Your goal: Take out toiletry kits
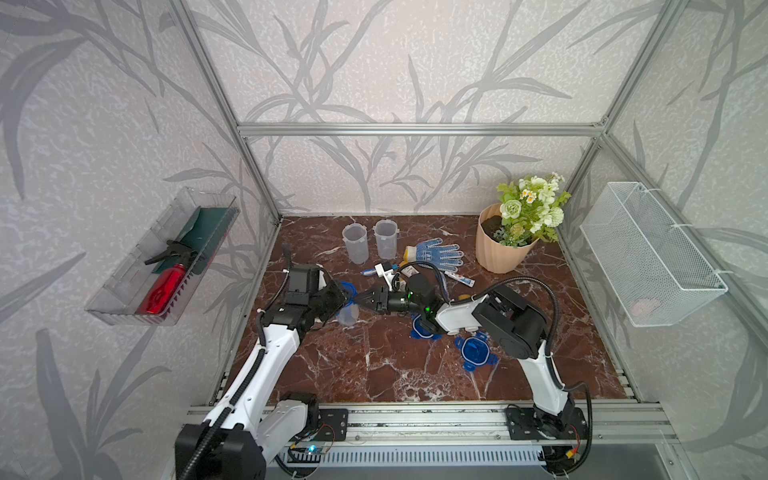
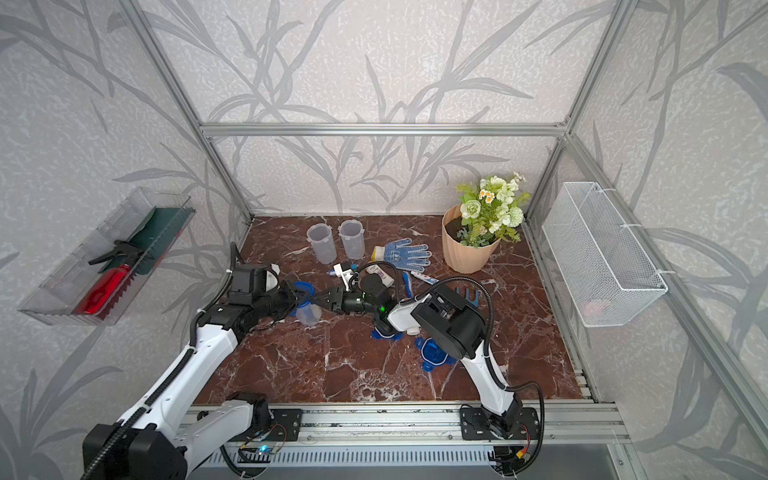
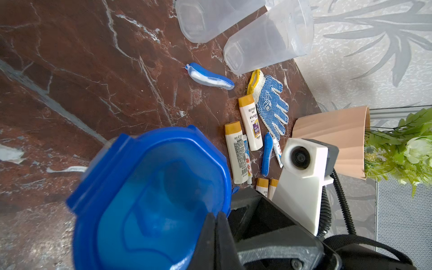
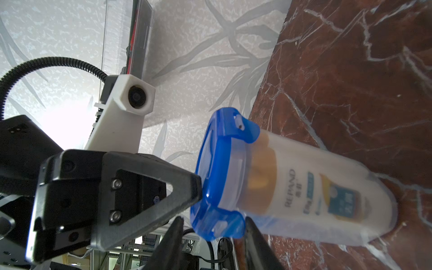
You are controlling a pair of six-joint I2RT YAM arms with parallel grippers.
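Observation:
A clear cup (image 4: 315,198) with a blue lid (image 4: 218,166) stands between my grippers; a bottle with a tan cap shows inside it. In the left wrist view the lid (image 3: 157,202) fills the foreground and appears closed. My left gripper is shut at the lid's rim, with nothing visible between its fingers. From the other side, my right gripper has its fingers apart, with a blue lid latch (image 4: 227,225) in line with the gap; contact is unclear. Two opened cups (image 1: 356,242) (image 1: 385,238) stand empty at the back.
Bottles (image 3: 236,153), toothpaste (image 1: 458,278), a blue-and-white case (image 3: 209,76) and a glove (image 1: 438,254) lie behind. Blue lids (image 1: 475,350) lie front right, near my right arm. A flowerpot (image 1: 500,248) stands back right. The front-left table is clear.

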